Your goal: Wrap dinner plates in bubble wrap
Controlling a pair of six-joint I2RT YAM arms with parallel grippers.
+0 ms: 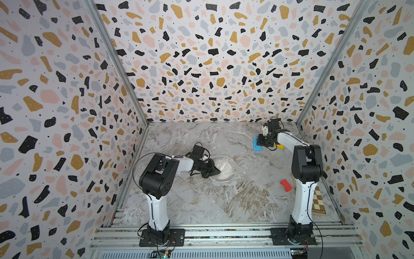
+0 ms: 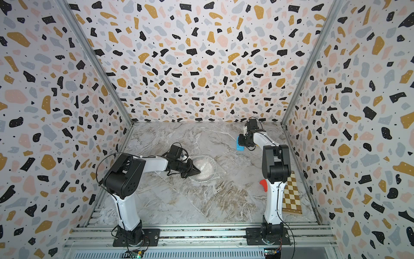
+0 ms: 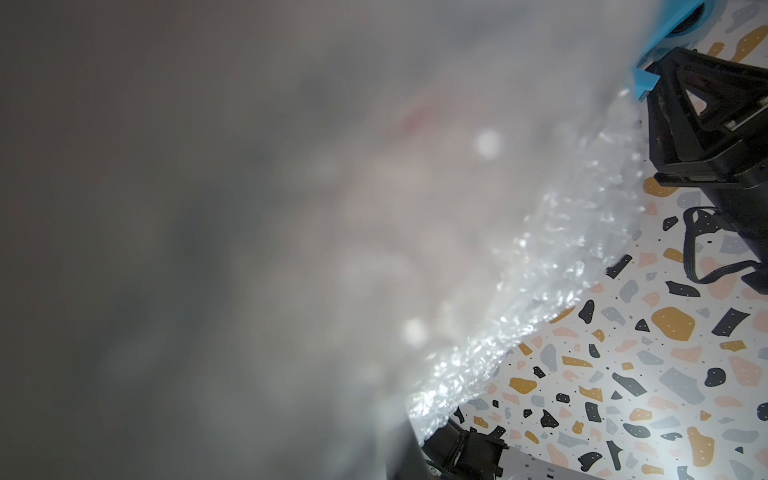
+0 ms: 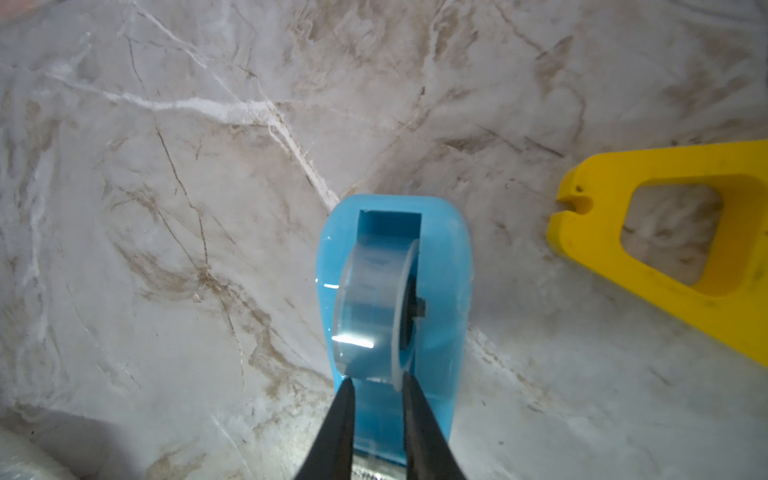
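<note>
A plate (image 1: 224, 170) lies in clear bubble wrap on the marble table, left of centre. My left gripper (image 1: 211, 168) is low at its left side, against the wrap; the wrap (image 3: 560, 256) fills most of the left wrist view and hides the fingertips, though the gripper appears shut. My right gripper is over a blue tape dispenser (image 4: 440, 304) with a roll of clear tape (image 4: 364, 320), at the back right. Its two fingers are slightly apart at the dispenser's near part; whether they touch it is unclear.
A yellow tool (image 4: 608, 184) lies right of the dispenser. A red object (image 1: 285, 185) and a checkered board (image 2: 293, 194) are at the front right. The table's back left and front middle (image 1: 241, 202) are clear.
</note>
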